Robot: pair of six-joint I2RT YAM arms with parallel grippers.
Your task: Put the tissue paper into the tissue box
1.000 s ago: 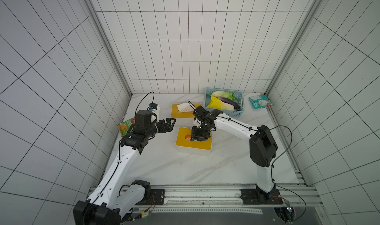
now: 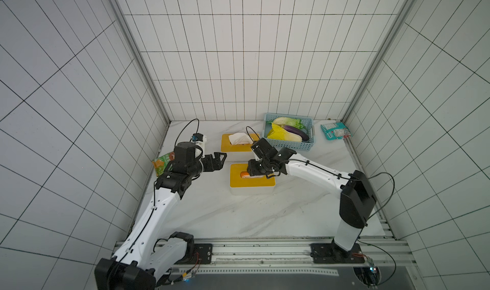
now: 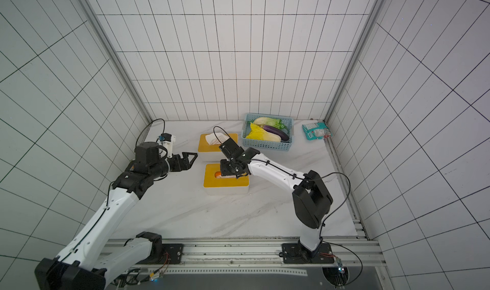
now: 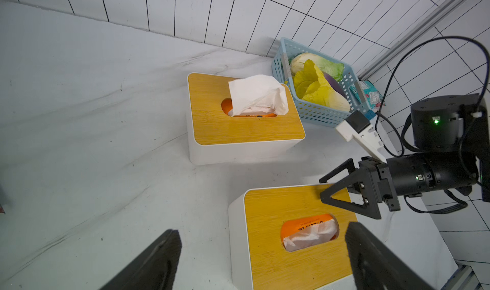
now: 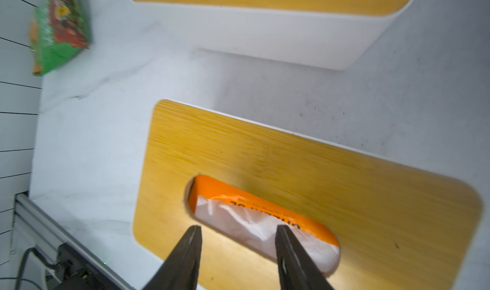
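Observation:
The near tissue box [image 4: 275, 208], white with a wood-coloured lid, stands in front of the far one. Through its oval slot the orange and white tissue pack [image 5: 265, 223] shows, lying below the lid's opening. In the right wrist view my right gripper is over the slot's near side, its fingers apart with nothing seen between them. Behind, the far tissue box [image 4: 219, 121] has a white tissue [image 4: 257, 93] sticking up out of its slot. My left gripper [image 2: 223, 159] hangs open and empty to the left of both boxes.
A blue basket [image 2: 303, 143] of vegetables stands at the back right, with a teal packet [image 2: 335, 130] to the right of it. A green packet [image 5: 58, 29] lies at the left edge. The front of the tabletop [image 2: 214, 213] is clear.
The near box has turned and shifted slightly right and away, ending squarer. My right gripper has moved a little up and right, uncovering more of the slot. The left arm stays still.

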